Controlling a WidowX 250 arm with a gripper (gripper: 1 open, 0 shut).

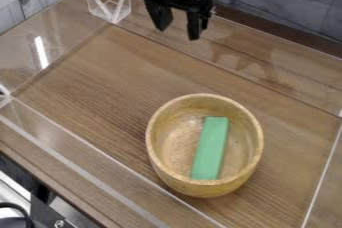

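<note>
A black gripper (178, 20) hangs at the top centre of the camera view over bare wooden table, its two fingers apart with nothing seen between them. In the lower right, a round tan bowl (171, 146) holds a green rectangular block (210, 148) lying lengthwise.
The wooden table (94, 82) is otherwise clear across the middle and right. A white wire-like or clear object (115, 5) stands near the upper left, by the table's edge. Dark floor and cables show at the lower left corner.
</note>
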